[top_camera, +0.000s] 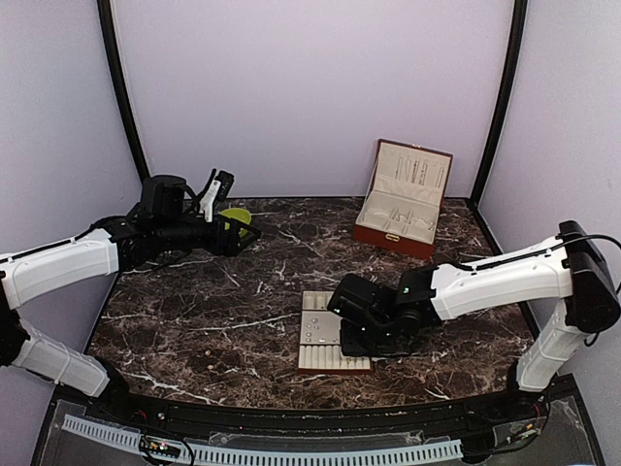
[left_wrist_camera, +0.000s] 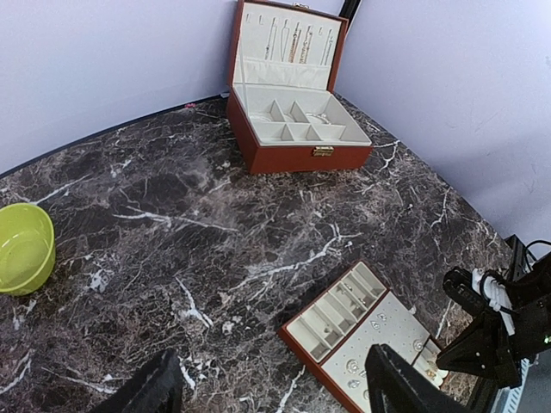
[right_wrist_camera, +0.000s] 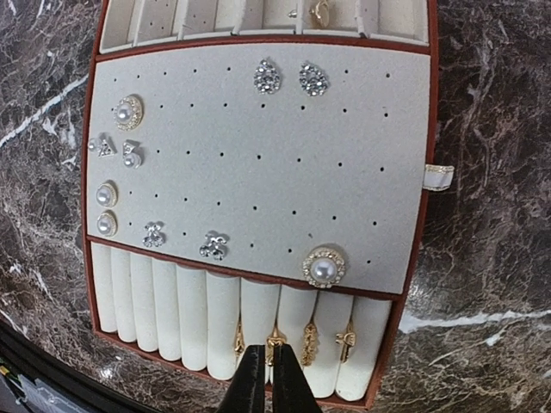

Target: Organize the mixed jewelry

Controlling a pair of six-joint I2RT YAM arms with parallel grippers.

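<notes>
The jewelry tray lies near the front of the table, with pearl and crystal earrings on its pad. Gold rings, among them one ring, sit between the white rolls at its front end. Over those rolls is my right gripper, its fingers slightly parted. Another gold ring shows right at its fingertips; whether they touch it cannot be told. My left gripper stands wide open and empty, well away from the tray. At the back, the brown jewelry box is open, with necklaces hanging in its lid.
A green bowl rests at the left back, partly behind my left arm in the top view. A small pale tab sticks out from the tray's right side. Bare marble lies left of the tray.
</notes>
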